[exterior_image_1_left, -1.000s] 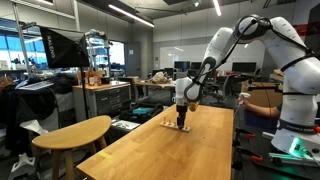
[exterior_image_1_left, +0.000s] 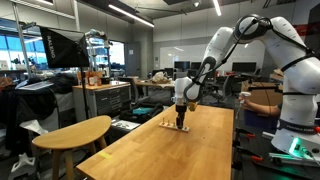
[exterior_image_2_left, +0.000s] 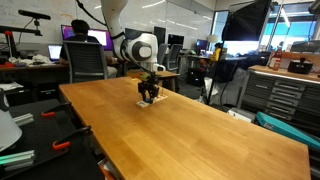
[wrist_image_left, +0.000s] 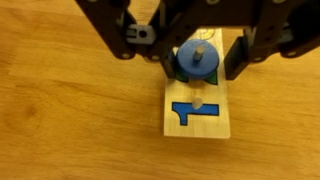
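Note:
In the wrist view a blue ring-like disc (wrist_image_left: 197, 59) with a hole at its middle sits between the fingers of my gripper, which is shut on it. A wooden peg shows through the hole. Below it lies a wooden board (wrist_image_left: 196, 128) with a blue numeral one (wrist_image_left: 196, 109) painted near its end, a bare peg stub beside the numeral. Green paint shows partly under the disc. In the second exterior view the gripper (exterior_image_2_left: 151, 97) reaches down to the board (exterior_image_2_left: 148, 104) on the table; the disc is too small to make out there.
The wooden table (exterior_image_1_left: 165, 155) is largely bare around the board, with wide free room toward the front. A round side table (exterior_image_1_left: 72, 133) stands apart at the left. Shelves and drawers line the background.

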